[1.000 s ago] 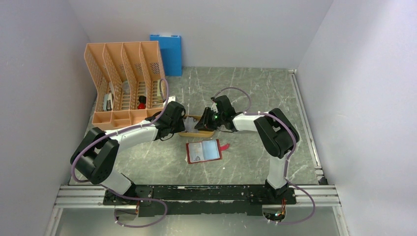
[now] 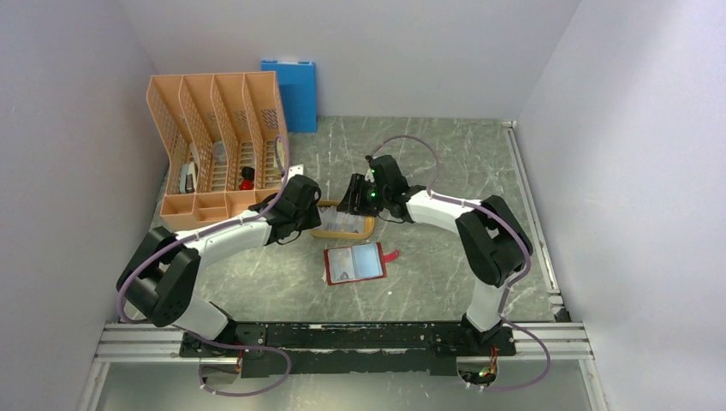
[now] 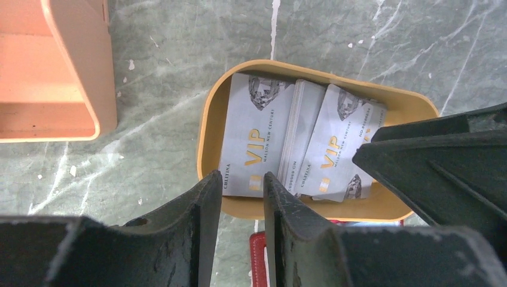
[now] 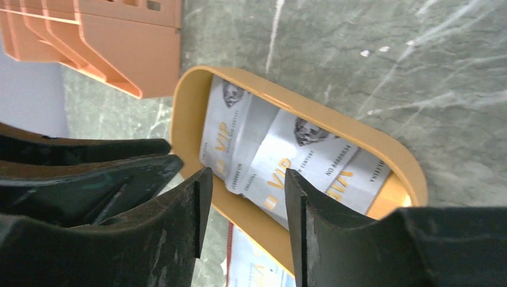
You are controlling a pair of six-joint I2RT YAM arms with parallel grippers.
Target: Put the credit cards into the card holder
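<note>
A tan tray (image 3: 206, 137) holds several silver VIP cards (image 3: 251, 137), lying flat, some overlapping. The red card holder (image 2: 355, 264) lies open below the tray in the top view. My left gripper is over the tray's near-left part, fingers parted, nothing seen between them. My right gripper hangs over the tray from the right, fingers parted with nothing held; the cards show beneath it.
An orange slotted organizer (image 2: 214, 141) stands at the back left, a blue board (image 2: 291, 94) behind it. The table's right side (image 2: 462, 154) is clear. The two grippers are close together over the tray.
My right gripper has risen and shifted slightly up in the top view, uncovering more of the cards. The left arm has moved slightly.
</note>
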